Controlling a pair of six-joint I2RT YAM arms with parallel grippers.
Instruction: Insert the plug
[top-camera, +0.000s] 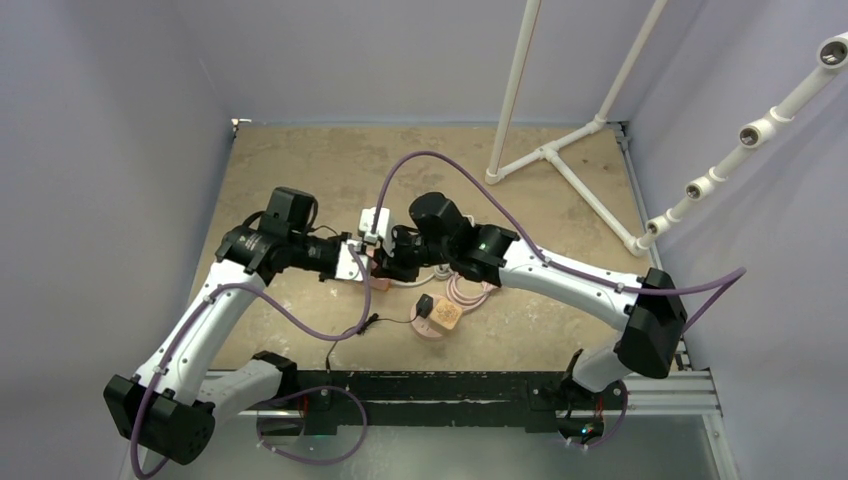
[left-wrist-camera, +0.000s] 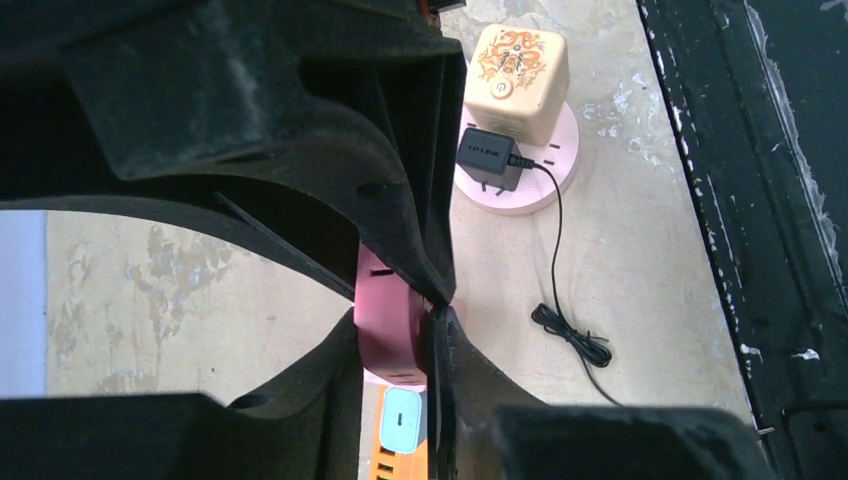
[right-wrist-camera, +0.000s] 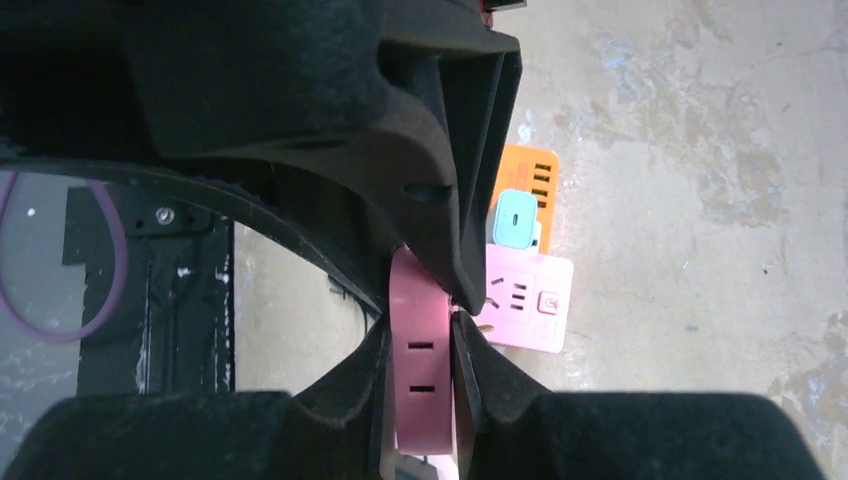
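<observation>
Both grippers meet over the middle of the board in the top view. In the left wrist view a pink block (left-wrist-camera: 388, 330) with slots sits between the fingertips of my left gripper; whether these press on it is unclear. The same pink piece (right-wrist-camera: 421, 390) is gripped by my right gripper, shown in the right wrist view. Below it lie a pink socket strip (right-wrist-camera: 530, 300) and an orange strip with a light-blue part (right-wrist-camera: 515, 218).
A round pink strip (left-wrist-camera: 535, 185) holds a beige cube plug (left-wrist-camera: 515, 80) and a black TP-LINK adapter (left-wrist-camera: 488, 158) with a thin cable. White pipes (top-camera: 590, 195) stand at the back right.
</observation>
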